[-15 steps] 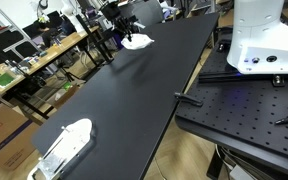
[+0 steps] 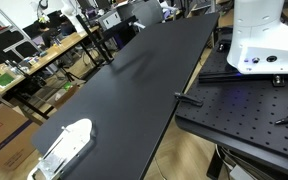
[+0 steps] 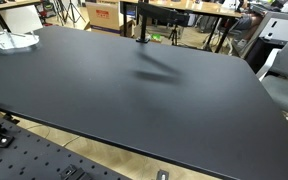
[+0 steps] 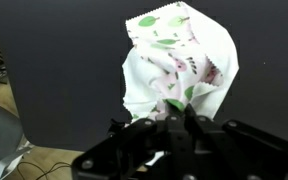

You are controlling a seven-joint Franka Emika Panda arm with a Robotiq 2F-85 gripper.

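A white cloth [image 4: 179,55] with pink and green prints and zigzag edges hangs from my gripper in the wrist view. The fingers are shut on a bunched part of it, and the cloth spreads out beyond the fingers against the dark table. In exterior view 1 no part of the cloth [image 2: 147,12] shows; the gripper's fingers are not in sight there either. Neither cloth nor gripper appears in exterior view 2, though a shadow falls on the table.
The dark table [image 3: 134,105] is mostly bare. A white, partly clear item [image 2: 64,148], perhaps a tray, lies at one end, also visible as a tray-like item [image 3: 11,41] in exterior view 2. A chair [image 3: 284,75] stands beyond the table's right edge.
The cloth has risen from low over the table's far part up out of exterior view 1, going up with the gripper. The pale tray-like item has stayed put.
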